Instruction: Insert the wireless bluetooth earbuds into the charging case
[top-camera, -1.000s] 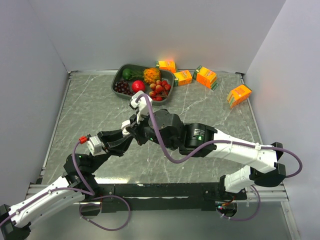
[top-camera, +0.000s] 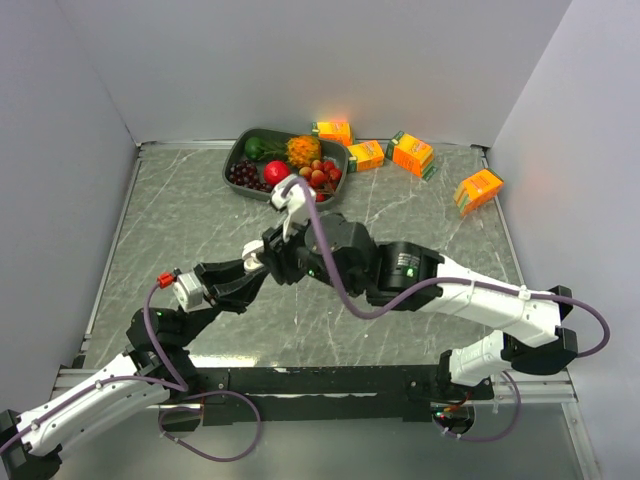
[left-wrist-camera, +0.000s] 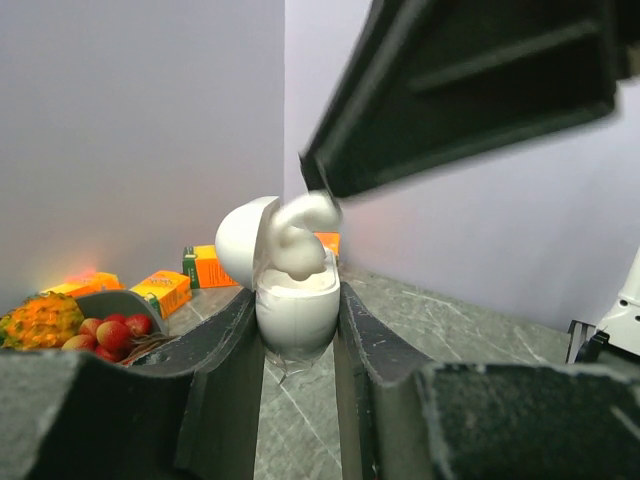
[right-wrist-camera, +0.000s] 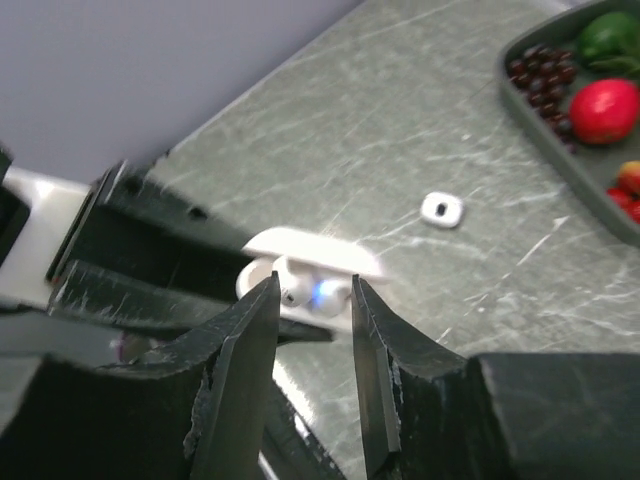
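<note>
The white charging case is held upright in my left gripper (top-camera: 250, 280), shut on it, with its lid open and white earbud shapes at its top; a blue light shows there in the right wrist view. My right gripper is open just over the case, its dark fingertip close above the earbuds in the left wrist view. A small white square object (right-wrist-camera: 441, 220) lies on the marble table beyond, seen in the right wrist view.
A grey tray (top-camera: 235, 190) of fruit and vegetables stands at the back, with several orange boxes (top-camera: 410, 152) to its right. Walls bound the table at back and sides. The middle of the table (top-camera: 170, 230) is mostly clear.
My right arm has shifted slightly right and up in the top view, away from its place at the case. My left arm and the case look unmoved.
</note>
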